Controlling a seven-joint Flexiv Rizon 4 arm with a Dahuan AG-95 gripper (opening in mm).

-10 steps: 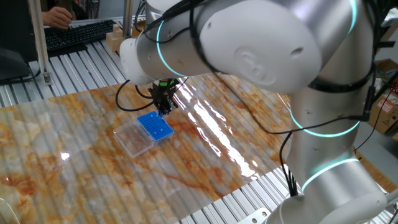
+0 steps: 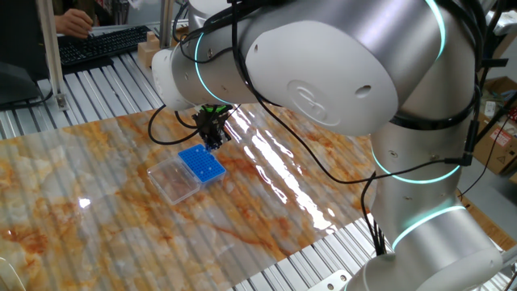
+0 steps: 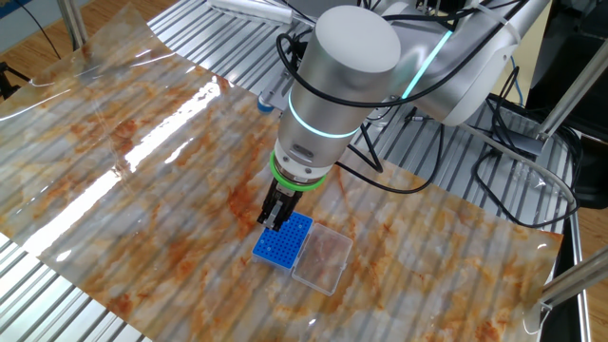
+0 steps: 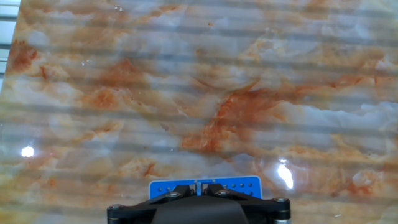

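Note:
A blue rack with a grid of small holes [image 2: 202, 164] lies on the marbled sheet, its clear lid [image 2: 173, 180] opened flat beside it. In exterior view 2 my gripper [image 3: 270, 226] points down at the rack's [image 3: 283, 242] upper-left edge; whether it touches cannot be told. The wrist view has my gripper in front of the rack's blue strip [image 4: 239, 185], with its narrow fingertips close together. They look shut, and nothing can be clearly made out between them. My gripper's body hides much of the rack there.
The marbled sheet [image 3: 142, 218] is bare around the rack and lid [image 3: 323, 258]. Beyond it, in exterior view 1, are a keyboard [image 2: 101, 46], a person's hand [image 2: 74, 23] and wooden blocks [image 2: 149, 53]. Black cables hang along the arm.
Over the last second the upper arm and elbow have shifted slightly left and down in exterior view 1. The gripper stays almost in place at the rack; rack and lid have not moved.

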